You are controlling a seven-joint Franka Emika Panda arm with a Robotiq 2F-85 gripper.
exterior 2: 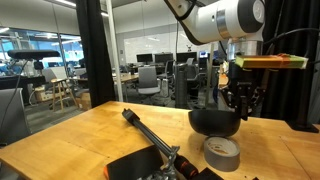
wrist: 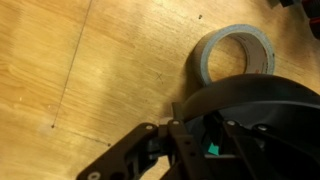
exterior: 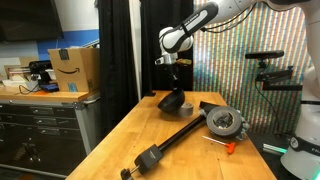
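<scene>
A black bowl (exterior: 172,103) is tilted at the far end of the table. In exterior view 2 the same bowl (exterior 2: 214,122) stands behind a roll of grey tape (exterior 2: 221,153). My gripper (exterior 2: 241,108) is at the bowl's rim, its fingers open. From the wrist view, the bowl's dark side (wrist: 250,95) lies beyond the fingers and partly covers the tape roll (wrist: 204,62). The fingertips are hard to make out against the black bowl, and whether they touch it cannot be told.
A long black bar-like object (exterior: 176,137) lies across the table near a round grey-and-black item (exterior: 224,122) and a red-handled tool (exterior: 222,144). Bare wood (exterior: 130,137) is clear on the table's left side.
</scene>
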